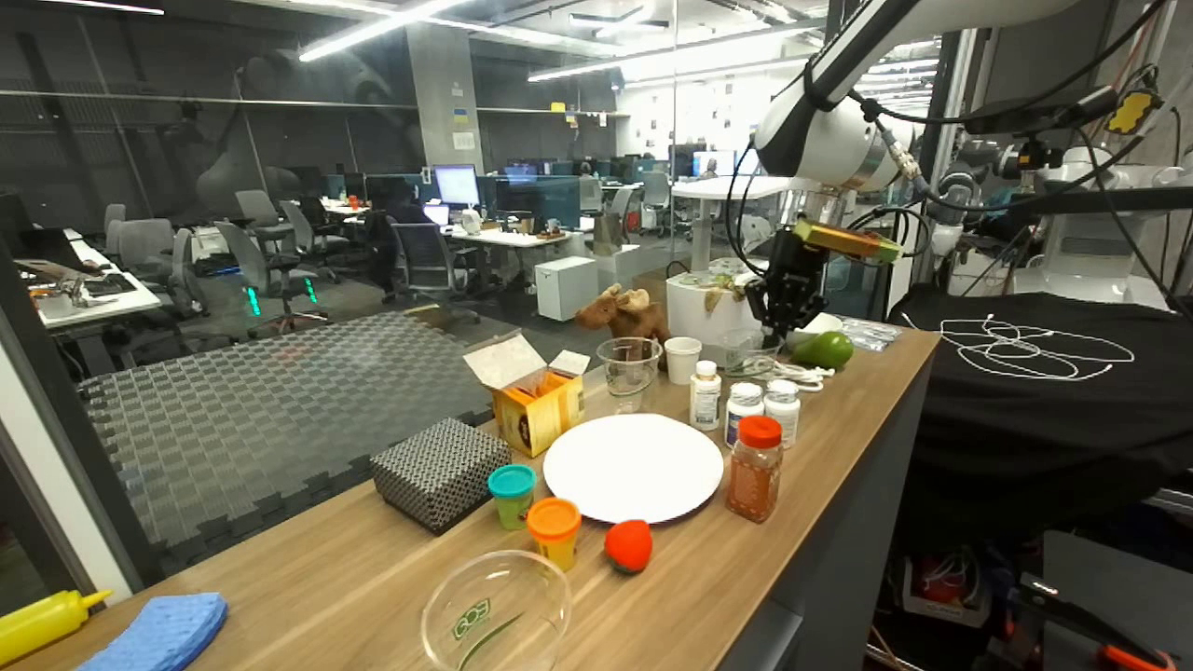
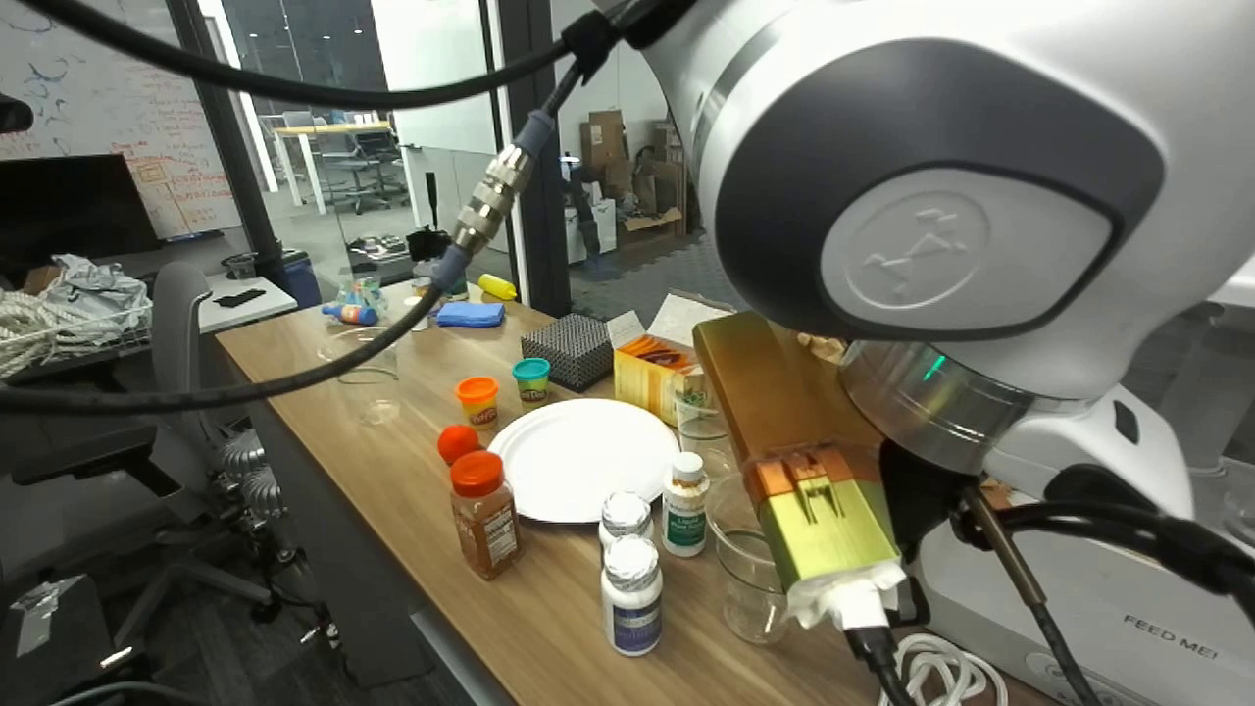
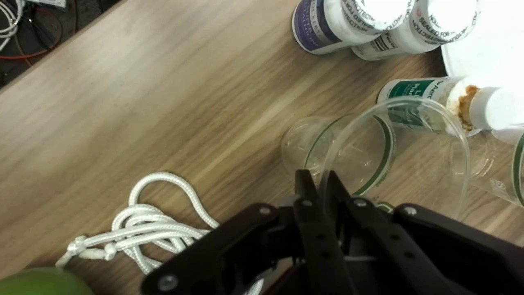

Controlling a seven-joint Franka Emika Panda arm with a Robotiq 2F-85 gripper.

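Note:
My gripper is shut on the rim of a clear plastic cup with a green band, one black finger on each side of the thin wall. In exterior view 2 the same cup shows beside the white-capped bottles, while the arm hides the fingers. Exterior view 1 has the gripper low over the far end of the table, at the cup's right side. Whether the cup's base touches the wood is hard to tell.
Close to the cup stand a green-labelled bottle and two white pill bottles. White cord and a green fruit lie on the gripper's other side. A white plate sits mid-table; another clear cup stands behind it.

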